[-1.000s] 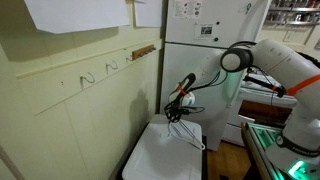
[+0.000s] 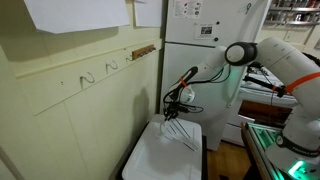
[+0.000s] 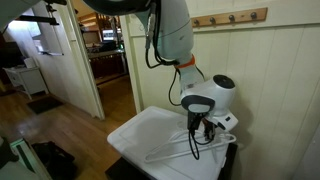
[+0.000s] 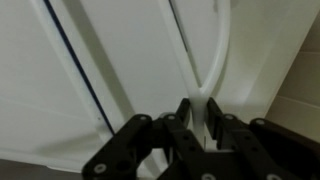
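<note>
A thin white hanger-like frame [image 4: 222, 50] narrows to a junction between the fingertips in the wrist view. My gripper is shut on it there. In exterior view 1 the gripper [image 2: 168, 117] is low over the far end of the white table [image 2: 155, 163], with the slim white bars of the frame [image 2: 183, 133] reaching out below it. Exterior view 2 shows the gripper [image 3: 206, 134] pointing down, its tips partly hidden by cables. White bars [image 3: 165, 155] extend leftward across the tabletop there. Whether they all belong to one piece I cannot tell.
Metal hooks [image 2: 88, 78] are fixed to the pale wall left of the table, and a wooden peg rail [image 2: 143, 51] is farther along. A white refrigerator [image 2: 189, 62] stands behind the arm. The near part of the tabletop is bare.
Over the last second my gripper has risen slightly at the far end of the table. The bars below it look nearly unchanged.
</note>
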